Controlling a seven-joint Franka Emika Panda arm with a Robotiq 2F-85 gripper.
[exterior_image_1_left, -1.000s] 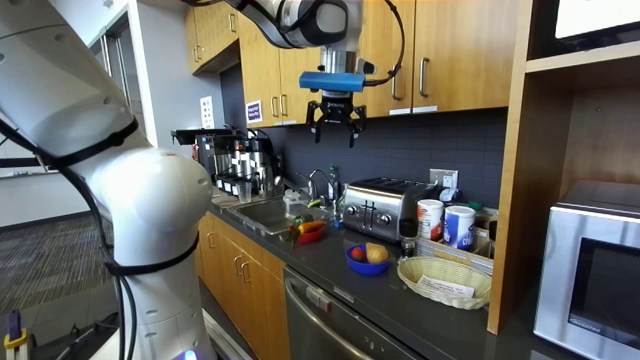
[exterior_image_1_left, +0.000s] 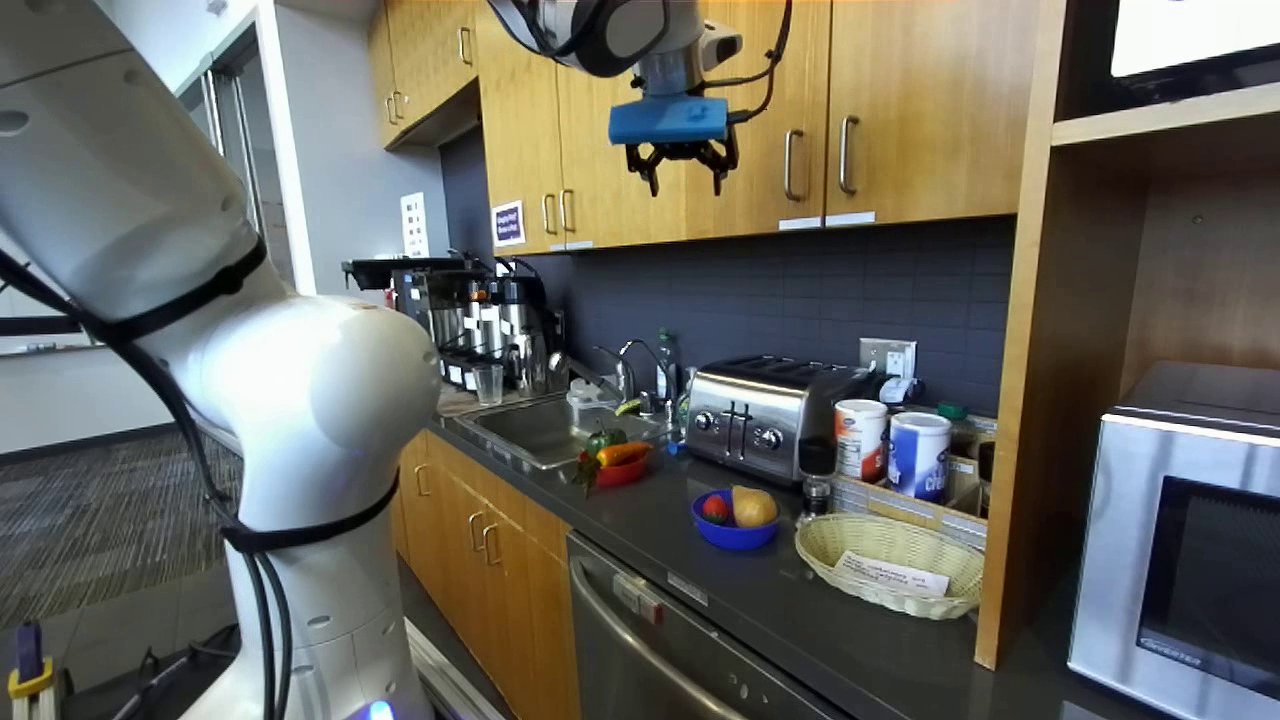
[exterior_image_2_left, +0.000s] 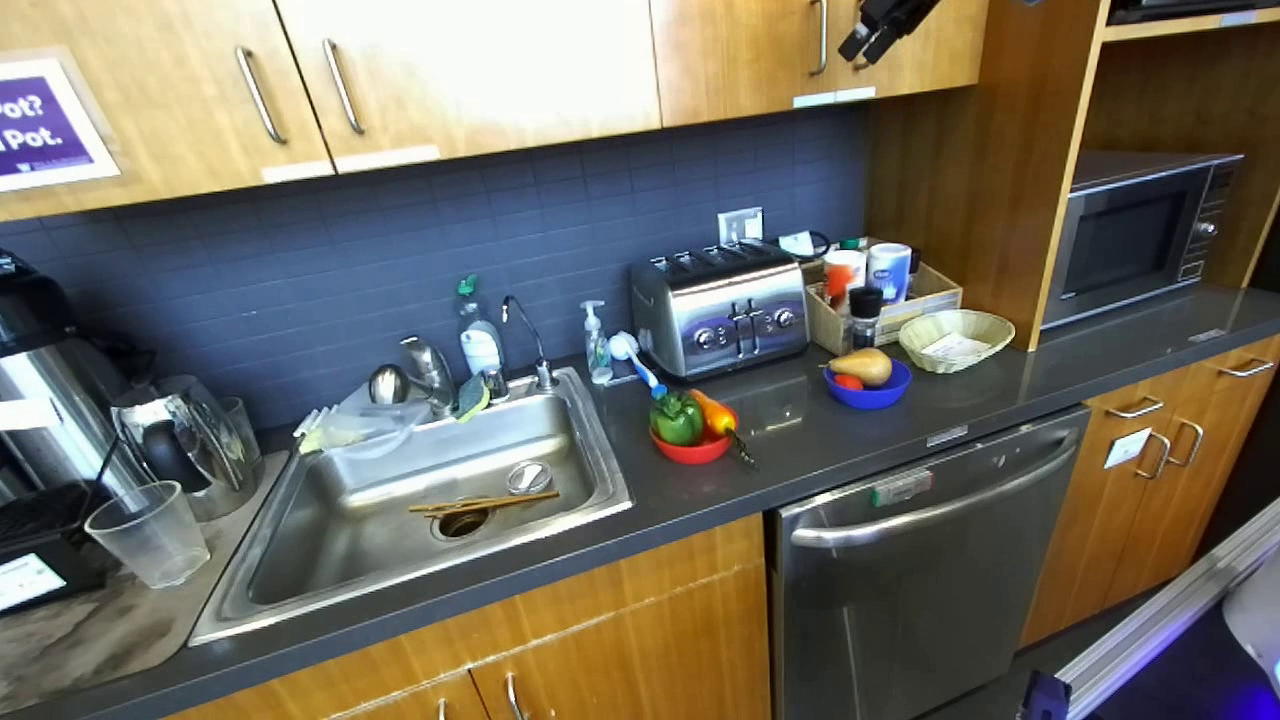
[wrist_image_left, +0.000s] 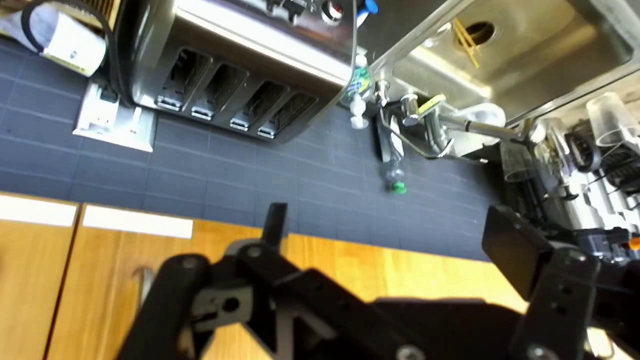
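Observation:
High above the counter, in front of the wall cabinets, my gripper (exterior_image_1_left: 685, 187) hangs open with nothing between its fingers. In the wrist view its two dark fingers (wrist_image_left: 514, 252) stand wide apart, with cabinet front and tiled wall behind them. Below it on the counter sits a blue bowl (exterior_image_2_left: 872, 396) holding a yellow pear (exterior_image_2_left: 861, 366) and a small red item (exterior_image_2_left: 848, 382). A red bowl (exterior_image_2_left: 693, 454) to its left holds a green pepper (exterior_image_2_left: 675, 416) and an orange pepper (exterior_image_2_left: 716, 414).
A steel toaster (exterior_image_2_left: 726, 314) stands against the wall, with a sink (exterior_image_2_left: 420, 490) to its left. Right of the blue bowl lie a wicker basket (exterior_image_2_left: 998, 326) and a wooden box (exterior_image_2_left: 938, 289) of canisters. The counter's front strip is mostly clear.
My gripper has risen and tilted, so its underside faces the camera less squarely. The arm has moved up with it. The bowls and their contents have not moved.

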